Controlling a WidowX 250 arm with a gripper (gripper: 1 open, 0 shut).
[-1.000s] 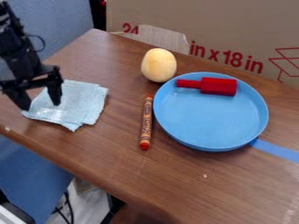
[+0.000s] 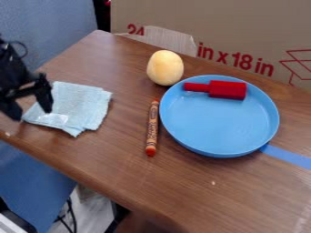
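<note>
My black gripper (image 2: 27,100) is at the left edge, partly out of frame and blurred, over the left part of a folded light-blue cloth (image 2: 78,107) on the wooden table; whether its fingers are open or shut is unclear. A blue plate (image 2: 216,132) on the right holds a red brush-like object (image 2: 225,89). An orange crayon-like stick (image 2: 152,127) lies left of the plate, and a pale yellow egg-shaped object (image 2: 165,67) is behind it.
A cardboard panel (image 2: 219,27) stands along the back. Blue tape (image 2: 289,158) runs beside the plate at right. The front and back-left of the tabletop are clear.
My gripper has moved slightly left toward the frame's edge. The other objects look unmoved.
</note>
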